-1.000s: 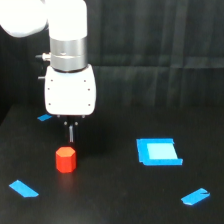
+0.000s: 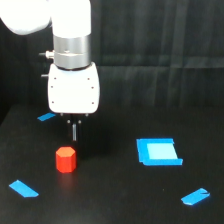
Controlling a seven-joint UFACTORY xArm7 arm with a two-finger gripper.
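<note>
A white robot arm hangs down from the top left, and its gripper (image 2: 74, 131) has thin dark fingers pointing down, just above and slightly right of a red hexagonal block (image 2: 66, 159) standing on the dark table (image 2: 120, 200). Whether the fingers are open or shut is hard to make out.
A white square edged with blue tape (image 2: 160, 151) lies to the right. Short blue tape strips lie at the front left (image 2: 24, 188), front right (image 2: 195, 196) and back left (image 2: 46, 116). The middle of the table is bare, and a dark curtain hangs behind.
The arm and gripper have shifted very slightly to the right. The red block stands where it was.
</note>
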